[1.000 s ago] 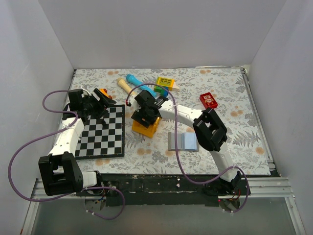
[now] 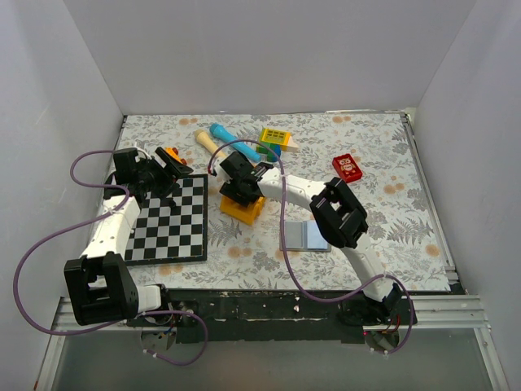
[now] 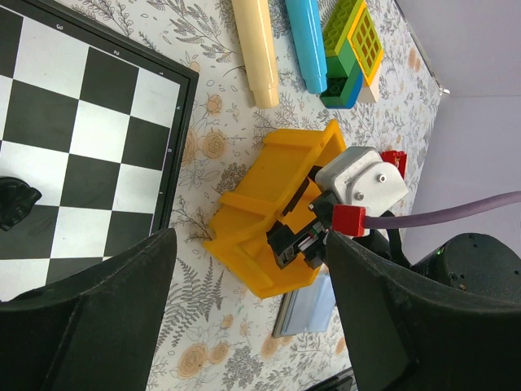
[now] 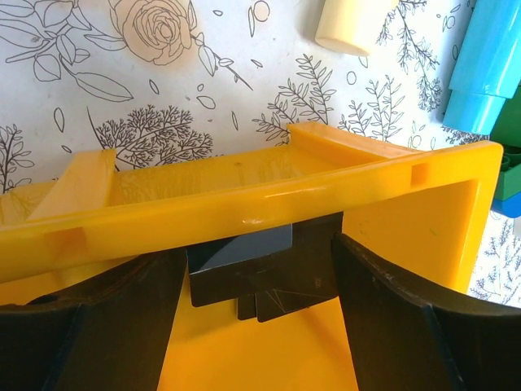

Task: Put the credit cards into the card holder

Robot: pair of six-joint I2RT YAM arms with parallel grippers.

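Dark cards [image 4: 264, 273] lie in the orange-yellow bin [image 4: 244, 199], one overlapping another, partly hidden under the bin's near rim in the right wrist view. My right gripper reaches into the bin, open, a finger [image 4: 134, 305] to the left of the cards and the other to their right. Whether the pads touch the card edges, I cannot tell. Below the bin in the top view lies a flat grey and pale-blue folded piece [image 2: 305, 235], probably the card holder. Over the chessboard's upper side my left gripper [image 2: 176, 169] hangs open and empty.
A black-framed chessboard [image 2: 168, 232] fills the left side. Behind the bin are a cream stick [image 2: 205, 142], a blue stick [image 2: 232, 140] and toy blocks [image 2: 277, 138]. A red box [image 2: 347, 168] sits at right; the table's right side is otherwise clear.
The right arm has shifted slightly left in the top view, its gripper staying over the bin. The left arm, bin and grey-blue piece look unmoved.
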